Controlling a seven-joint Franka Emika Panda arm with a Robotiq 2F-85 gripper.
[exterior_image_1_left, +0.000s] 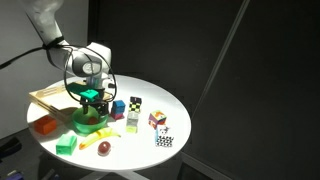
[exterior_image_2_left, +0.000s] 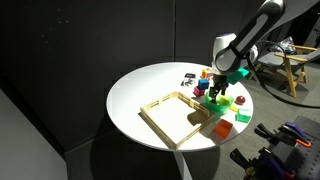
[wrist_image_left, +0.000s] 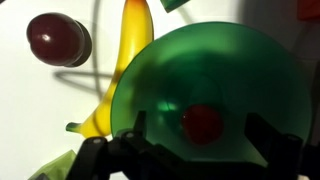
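A green bowl fills much of the wrist view, with a small round red object lying inside it. My gripper is open over the bowl, its dark fingers spread to either side of the red object and nothing held. In exterior view 1 the gripper hangs down at the bowl; how deep the fingertips reach is hard to tell.
Next to the bowl lie a yellow banana and a dark red round fruit. Green and orange-red blocks stand near the front edge. A shallow wooden tray sits beside the bowl; several patterned cubes stand beyond.
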